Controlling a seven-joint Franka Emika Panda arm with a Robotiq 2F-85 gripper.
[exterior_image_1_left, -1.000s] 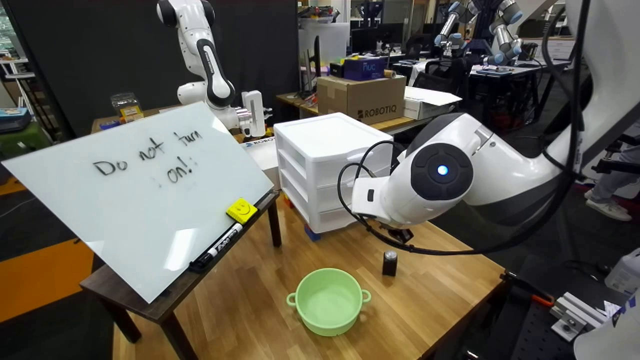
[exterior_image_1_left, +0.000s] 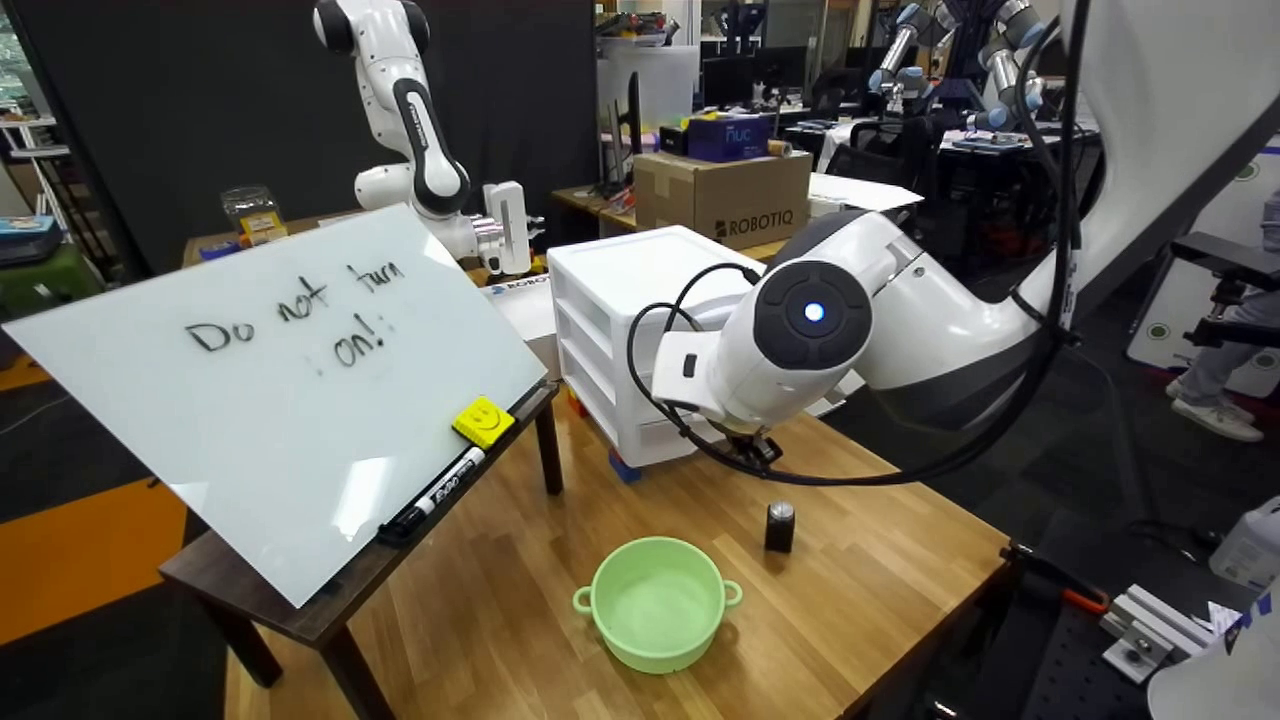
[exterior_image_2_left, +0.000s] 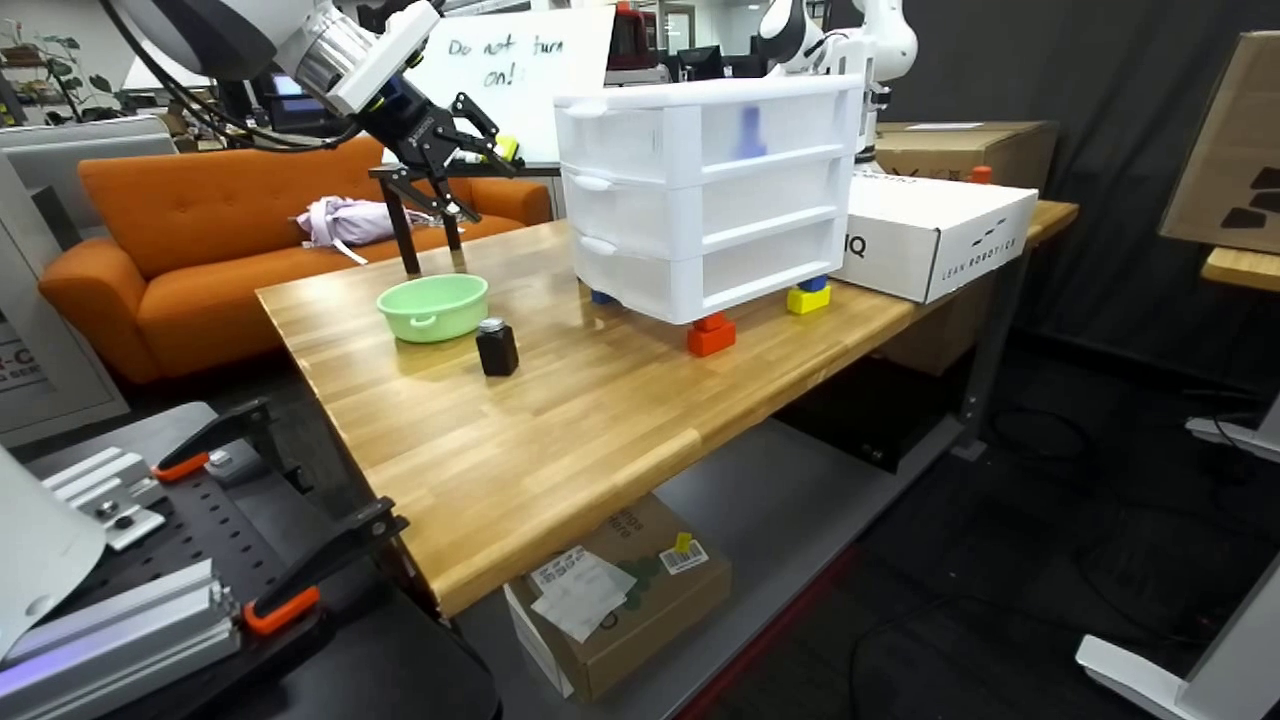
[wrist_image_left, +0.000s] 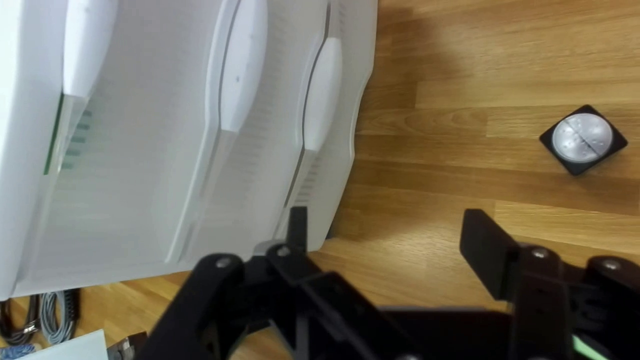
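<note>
My gripper is open, with nothing between its fingers; the second exterior view shows it (exterior_image_2_left: 489, 170) held above the table. In the wrist view the white drawer unit (wrist_image_left: 156, 144) fills the left side, its curved handles near my left finger. That unit (exterior_image_2_left: 708, 192) has three drawers, all of which look closed. A dark square shaker with a silver top (exterior_image_1_left: 780, 528) stands upright on the table, apart from my gripper. To its left in the first exterior view sits a light green two-handled pot (exterior_image_1_left: 657, 606), which looks empty.
A tilted whiteboard (exterior_image_1_left: 300, 372) with a yellow eraser (exterior_image_1_left: 483, 422) and a marker (exterior_image_1_left: 450, 480) rests on a small dark stand. Colored blocks (exterior_image_2_left: 711, 336) lie beneath the drawer unit. A white box (exterior_image_2_left: 936, 234) is behind it. The table's near right part is clear.
My arm has moved left in the first exterior view, and now covers more of the drawer unit's front. The pot, shaker and whiteboard have stayed in place.
</note>
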